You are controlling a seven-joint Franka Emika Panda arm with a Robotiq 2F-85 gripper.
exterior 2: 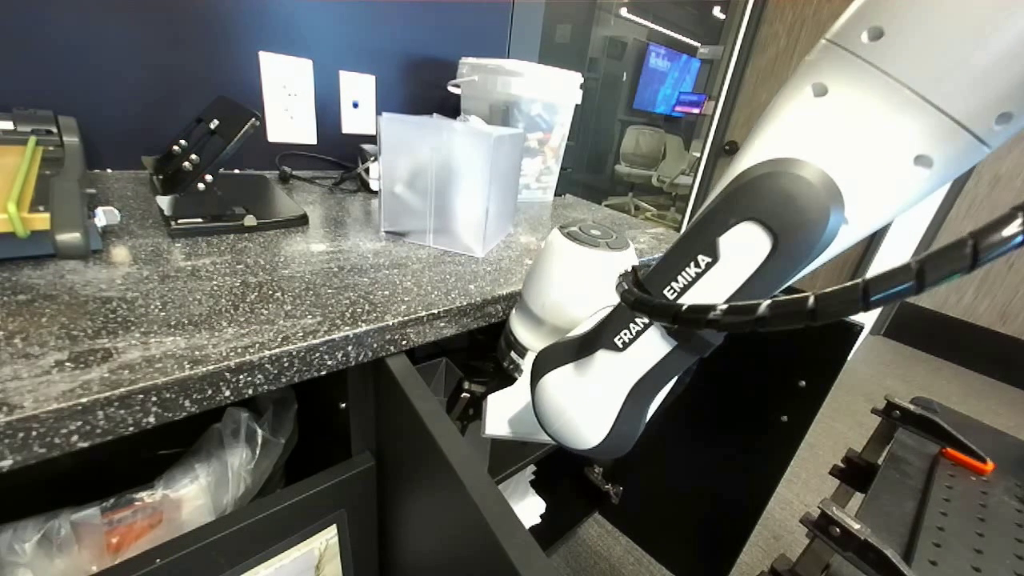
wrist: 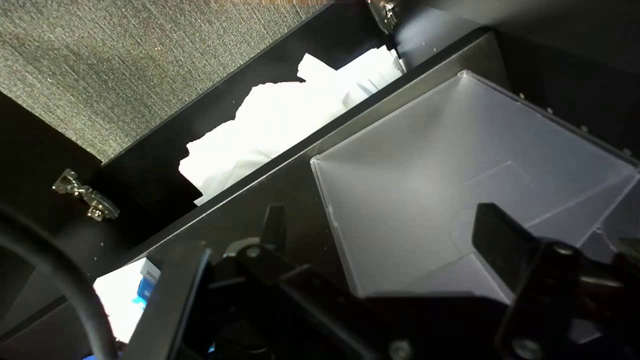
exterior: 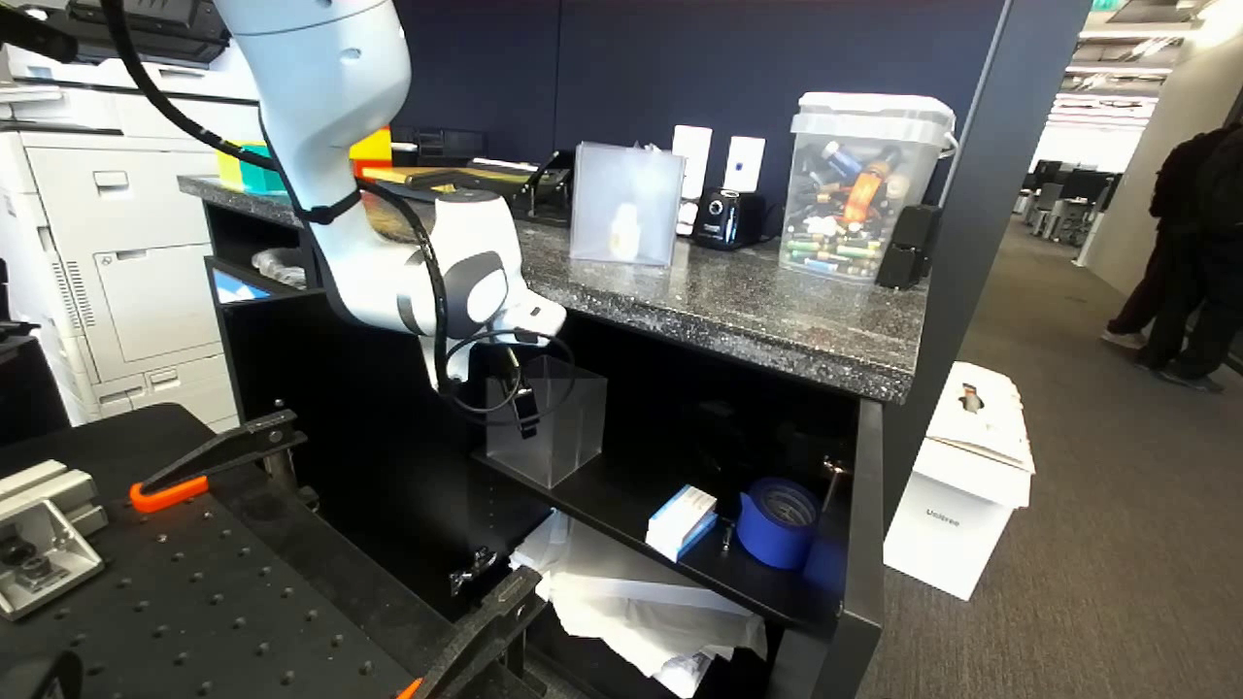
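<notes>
In the wrist view my gripper stands open, its two dark fingers wide apart with nothing held between them. Beneath it a clear, frosted square box (wrist: 414,186) rests on the cabinet's shelf. One finger appears over the bare shelf left of the box, the other over the box itself; whether either touches it I cannot tell. From the first exterior view, the gripper (exterior: 524,410) is inside the open cabinet, overlapping the box (exterior: 559,431). The second exterior view has the arm's wrist hiding most of the box.
On the shelf (exterior: 618,503) lie a small white-and-blue carton (exterior: 682,520) and a blue round object (exterior: 777,524). White sheeting (exterior: 641,600) fills the compartment below. The stone countertop (exterior: 746,309) overhangs the shelf, carrying another frosted box (exterior: 626,204) and a lidded bucket (exterior: 862,192).
</notes>
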